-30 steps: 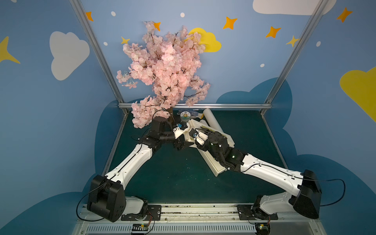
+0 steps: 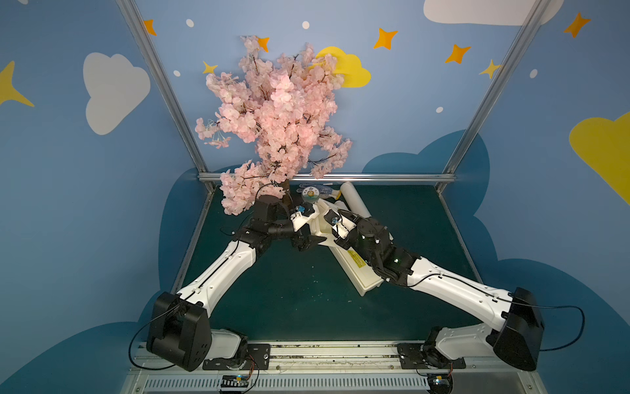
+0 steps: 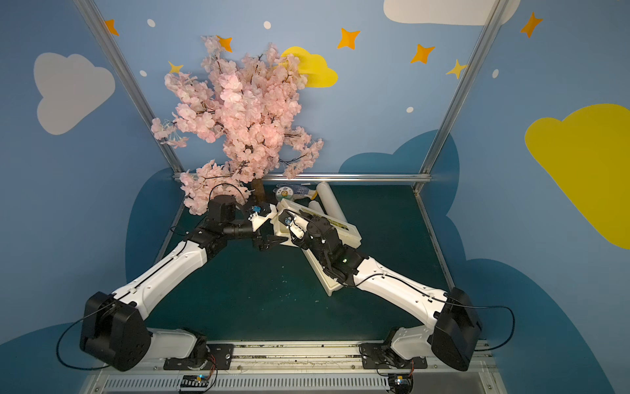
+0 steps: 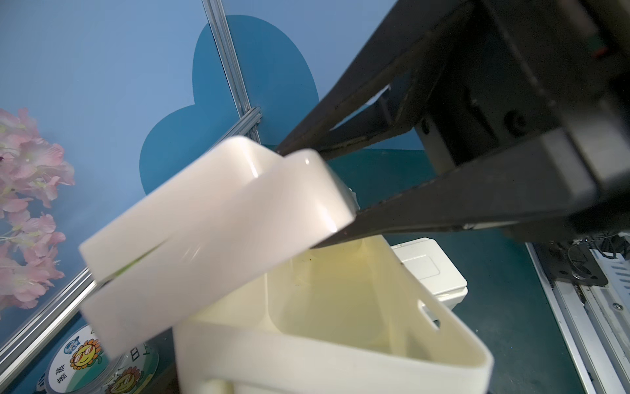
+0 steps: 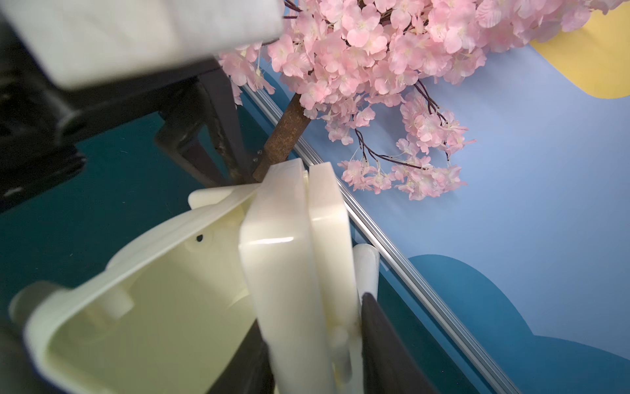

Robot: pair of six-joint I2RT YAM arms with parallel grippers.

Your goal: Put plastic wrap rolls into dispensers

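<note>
An opened cream dispenser (image 3: pixel 354 236) lies slantwise at the back of the table; its hollow interior (image 4: pixel 328 295) looks empty in the left wrist view. A second white dispenser (image 2: pixel 365 287) lies partly beneath the arms, its lid shut. At the opened dispenser's left end, my left gripper stands open, a two-layered white part (image 4: pixel 216 243) of the dispenser lying before its fingertips. In the right wrist view, the fingers of my right gripper stand on either side of a two-layered white wall; whether they press on it is unclear. A white wrap roll (image 2: pixel 354 199) lies behind.
A tape-like disc (image 2: pixel 310 193) and a bottle-like item sit at the back edge beside the roll. A pink blossom tree (image 2: pixel 282 124) rises behind my left arm. The front and right of the green table are clear.
My right gripper has shifted a little to the right and back along the opened dispenser, its arm base swinging slightly outward. The left arm has stayed put.
</note>
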